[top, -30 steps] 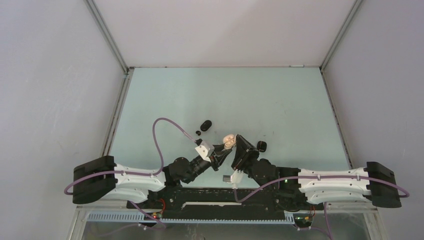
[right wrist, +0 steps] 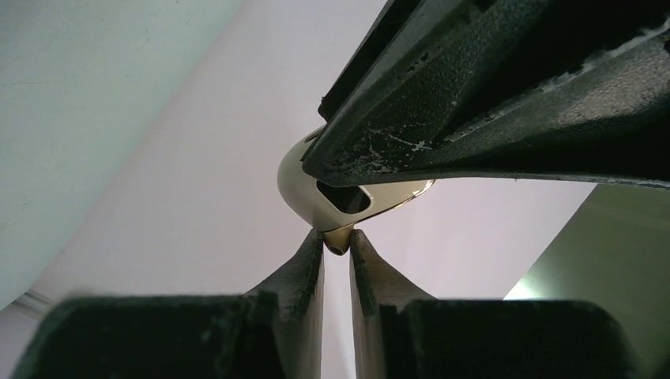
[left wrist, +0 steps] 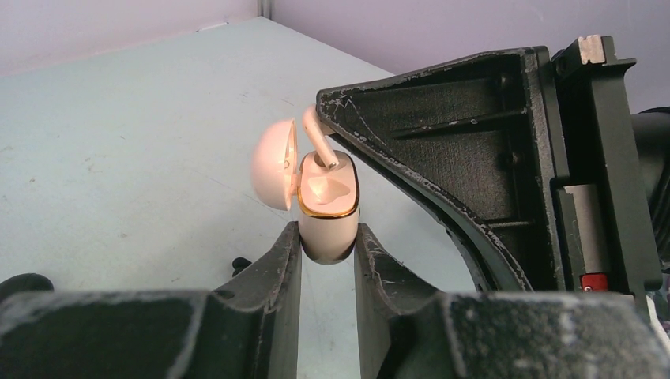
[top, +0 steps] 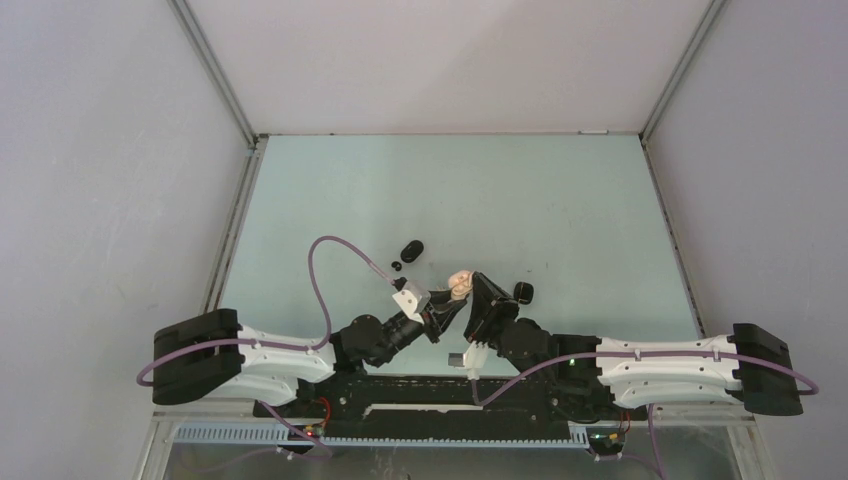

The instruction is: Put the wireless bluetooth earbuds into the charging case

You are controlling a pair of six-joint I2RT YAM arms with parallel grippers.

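Note:
The pale pink charging case, lid hinged open, is held upright by my left gripper, shut on its lower body. An earbud tilts over the case, its stem down but its tip still just outside the compartments. My right gripper is right up against it from the right, its fingertips at the earbud's top. In the right wrist view black fingers hide part of the held piece. Whether the right fingers grip the earbud firmly is hard to tell.
A black oval object and a small black piece lie on the table left of the grippers. A black square object lies right of them. The back of the table is clear.
Both arms are almost still. The left gripper with the case has shifted very slightly to the right since a second ago.

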